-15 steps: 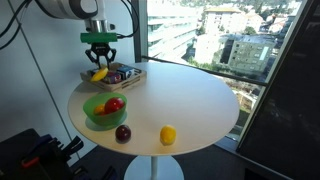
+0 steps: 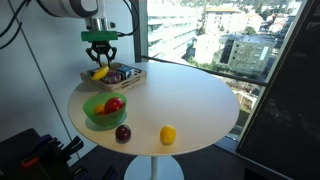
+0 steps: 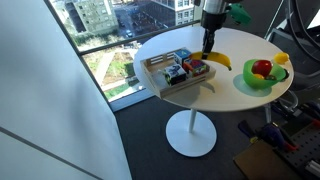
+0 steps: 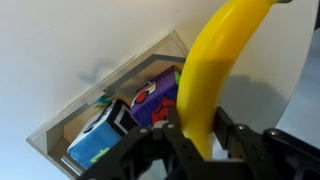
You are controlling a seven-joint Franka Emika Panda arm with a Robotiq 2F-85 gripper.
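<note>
A yellow banana (image 2: 100, 74) hangs from my gripper (image 2: 103, 66), which is shut on it. In exterior view 2 the banana (image 3: 220, 60) sticks out sideways from the fingertips, by the edge of a wooden tray (image 3: 153, 73). Seen from the wrist, the banana (image 4: 212, 65) stretches from between the dark fingers up to the top right and covers part of the table. A green bowl (image 2: 94, 109) with red and other fruit stands nearer the front of the table, apart from the banana.
Small boxed packages (image 4: 98, 137) fill part of the tray. A dark round fruit (image 2: 123, 133) and a yellow lemon-like fruit (image 2: 168, 134) lie near the table's front edge. The rest of the white round table (image 2: 195, 95) is clear.
</note>
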